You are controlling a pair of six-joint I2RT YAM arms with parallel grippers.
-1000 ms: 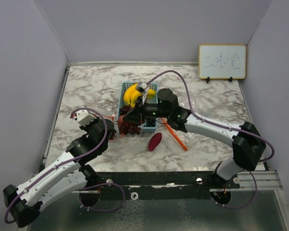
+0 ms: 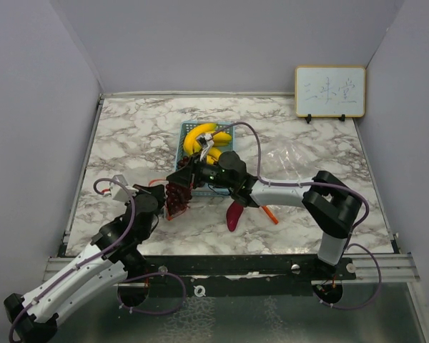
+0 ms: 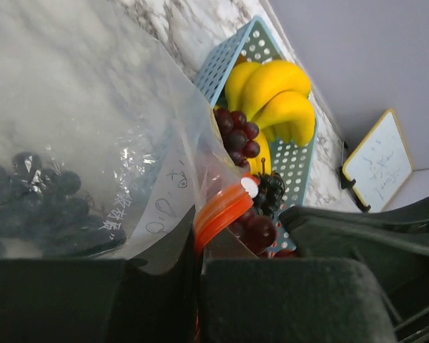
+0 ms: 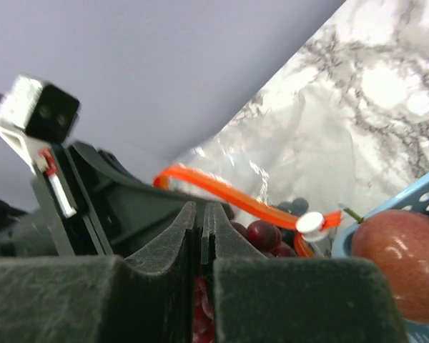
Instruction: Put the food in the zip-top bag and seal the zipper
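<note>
A clear zip top bag [image 3: 79, 86] with an orange zipper [image 3: 222, 214] and white slider [image 3: 249, 187] lies at the left, dark grapes [image 3: 36, 200] inside. My left gripper [image 2: 159, 191] is shut on the bag's edge; the zipper runs down between its fingers in the left wrist view. My right gripper [image 2: 176, 180] is shut on a bunch of red grapes [image 2: 177, 201], which hangs at the bag's mouth, close beside the left gripper. Red grapes [image 4: 263, 234] show against the orange zipper [image 4: 236, 196] in the right wrist view. How far they reach inside is hidden.
Just behind the grippers stands a blue basket [image 2: 179, 146] with bananas [image 2: 194, 136], more grapes [image 3: 236, 136] and a reddish fruit [image 4: 400, 261]. A dark red vegetable [image 2: 234, 214] and orange stick [image 2: 270, 214] lie to the right. Another clear bag [image 2: 289, 158] lies farther right.
My right gripper has carried the red grapes left and slightly forward to the bag's mouth. The left gripper has shifted a little and now stands close against them.
</note>
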